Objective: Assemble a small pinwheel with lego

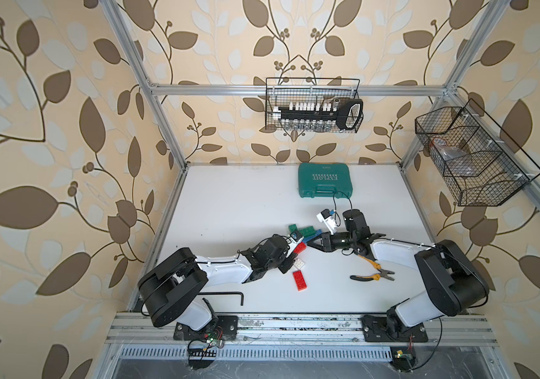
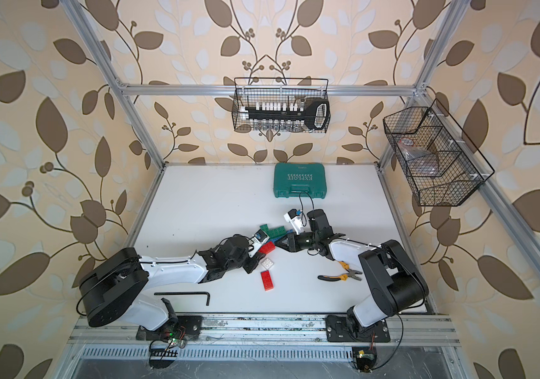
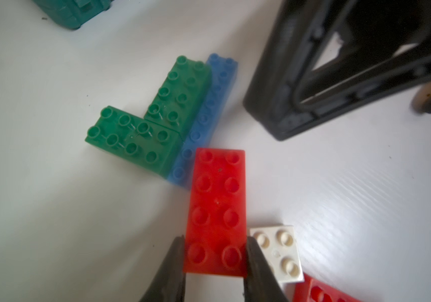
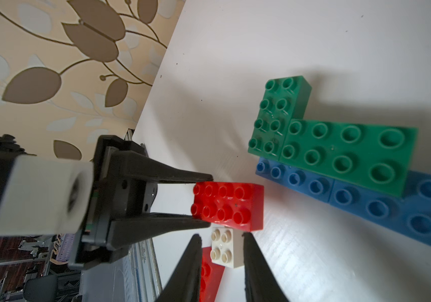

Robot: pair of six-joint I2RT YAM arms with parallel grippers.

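Note:
My left gripper is shut on one end of a red brick (image 3: 218, 211), its studs facing up. Past the brick's far end lies the joined piece: two green bricks (image 3: 134, 136) set in an L on a row of blue bricks (image 3: 205, 115). My right gripper stands part open, with nothing between its fingertips, to the right of the held brick and near the blue row. A white brick (image 4: 228, 246) lies on the table below the held brick. Beside it is another red brick (image 1: 299, 279).
Orange-handled pliers (image 1: 377, 270) lie under the right arm. A black hex key (image 1: 225, 293) is near the left base. The green case (image 1: 324, 180) stands at the back; the table's left rear is clear.

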